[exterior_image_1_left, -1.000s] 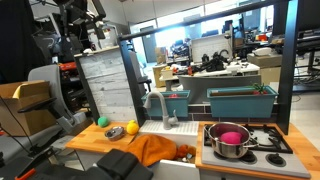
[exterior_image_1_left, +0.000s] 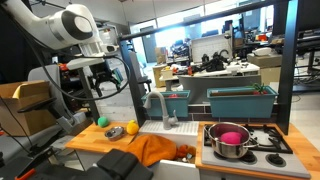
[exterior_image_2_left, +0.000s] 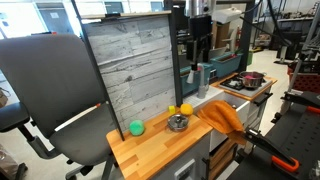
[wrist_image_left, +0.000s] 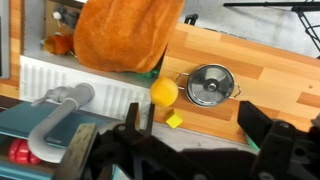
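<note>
My gripper is open with nothing between its fingers, high above the left part of the wooden counter. In the wrist view a small lidded metal pot (wrist_image_left: 210, 85) rests on the wood. Beside it are a yellow-orange round item (wrist_image_left: 164, 92) and a smaller yellow block (wrist_image_left: 174, 120). An orange cloth (wrist_image_left: 125, 35) lies spread near the sink. Part of a green round item (wrist_image_left: 248, 140) shows behind one finger; exterior view 2 shows this green item (exterior_image_2_left: 136, 127) whole, left of the pot (exterior_image_2_left: 177, 123).
A curved faucet (wrist_image_left: 65, 110) rises beside the sink. On the stove at the right stands a large pot (exterior_image_1_left: 232, 148) with a pink item inside. A grey panel (exterior_image_2_left: 135, 70) stands upright behind the counter's left part. A grey chair stands beside the counter.
The arm has come down from high at the upper left, bringing the gripper lower over the left side of the counter. The counter items have not moved.
</note>
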